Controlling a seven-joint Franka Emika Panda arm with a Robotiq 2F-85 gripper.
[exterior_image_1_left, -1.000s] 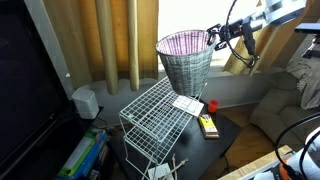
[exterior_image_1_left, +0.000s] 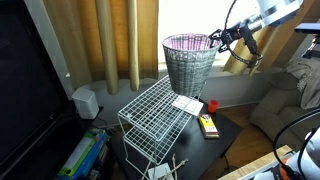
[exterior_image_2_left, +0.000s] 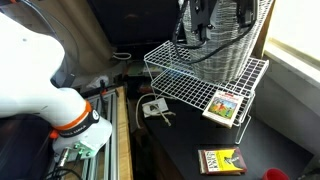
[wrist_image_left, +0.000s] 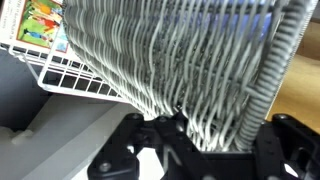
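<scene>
A grey woven basket (exterior_image_1_left: 188, 70) with a pinkish inside hangs in the air above the white wire rack (exterior_image_1_left: 150, 125), its mouth facing up. My gripper (exterior_image_1_left: 220, 40) is shut on the basket's rim at its right side. Close up in the wrist view, the basket's woven wall (wrist_image_left: 190, 50) fills much of the picture, and its rim (wrist_image_left: 275, 60) runs down to the fingers. The fingertips are partly hidden there by the weave.
On the rack lies a colourful card box (exterior_image_2_left: 223, 107). A yellow and red box (exterior_image_2_left: 221, 161) and a red cup (exterior_image_1_left: 213, 105) are on the dark table beside it. White cables and a plug (exterior_image_2_left: 155, 106) lie left of the rack. Curtains (exterior_image_1_left: 100, 40) hang behind.
The basket has shifted slightly to the right and hangs a little more upright, still in the gripper. The rack and the things on the table look unmoved.
</scene>
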